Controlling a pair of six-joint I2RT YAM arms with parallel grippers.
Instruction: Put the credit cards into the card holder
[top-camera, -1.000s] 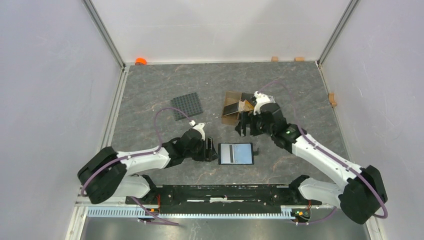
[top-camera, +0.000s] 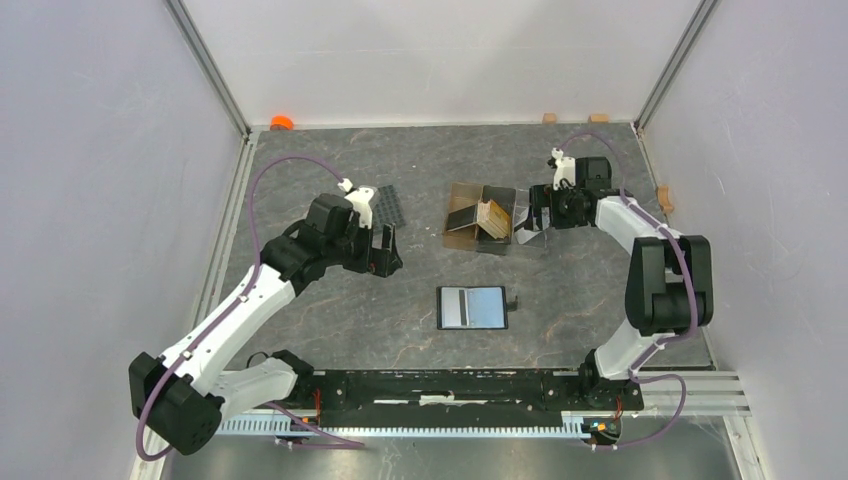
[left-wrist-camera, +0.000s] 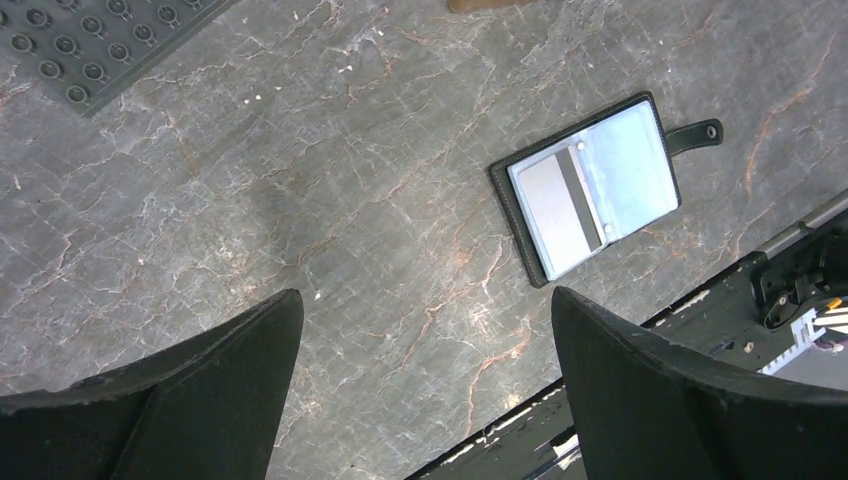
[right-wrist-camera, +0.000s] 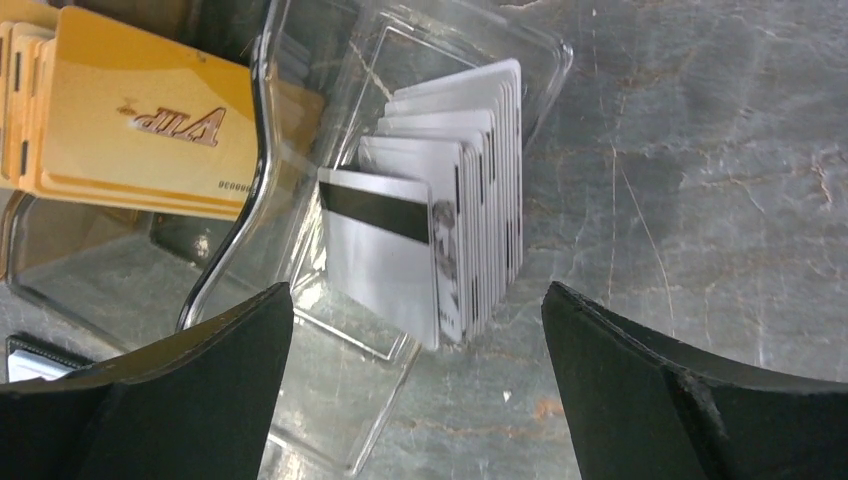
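Note:
The open black card holder (top-camera: 472, 307) lies flat on the table, with a white striped card in its left half (left-wrist-camera: 555, 216). My left gripper (top-camera: 386, 250) hangs open over the table, up-left of the holder, nothing between its fingers. My right gripper is open above a clear box compartment; a fanned stack of white cards (right-wrist-camera: 471, 220) stands in it between and beyond the fingertips, the front one striped. Gold cards (right-wrist-camera: 150, 105) fill the neighbouring compartment.
The divided box (top-camera: 460, 234) sits back centre-right. A dark studded pad (left-wrist-camera: 120, 45) lies at left, partly under the left arm. An orange object (top-camera: 281, 123) and wooden blocks (top-camera: 599, 118) line the back edges. The table's middle front, around the holder, is clear.
My left gripper has risen from beside the holder toward the back left. My right gripper has moved back and right to the clear compartment with the white cards.

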